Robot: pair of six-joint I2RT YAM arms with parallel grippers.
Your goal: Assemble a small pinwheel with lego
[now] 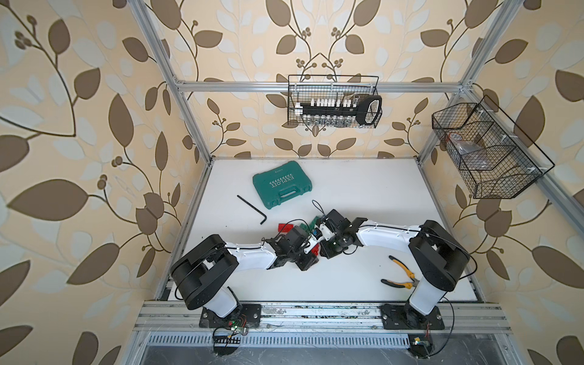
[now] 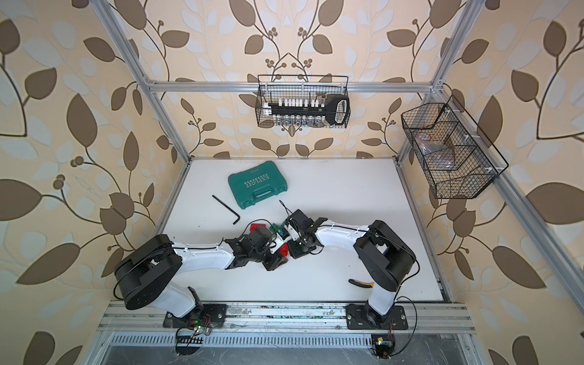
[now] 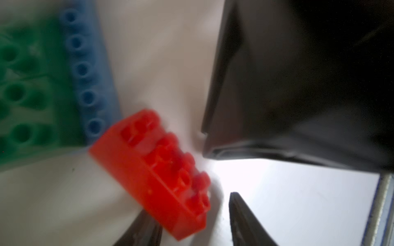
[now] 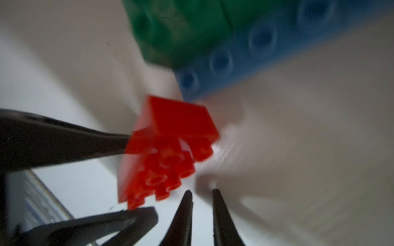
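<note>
A red brick [image 3: 147, 176] with studs lies between or just above the fingertips of my left gripper, which stand apart; contact is unclear. In the right wrist view the same brick [image 4: 178, 119] is beside the dark left fingers. My right gripper points toward it, its fingertips a narrow gap apart, with nothing visible between the tips. Green bricks [image 3: 24, 102] with a blue strip [image 3: 96, 110] along their side lie beyond the red brick.
A green case [image 1: 281, 182] and a black hex key [image 1: 249, 206] lie behind. Pliers [image 1: 398, 267] lie at front right. Another red piece [image 1: 284, 227] is beside the left arm. Both wrists are close together at the centre.
</note>
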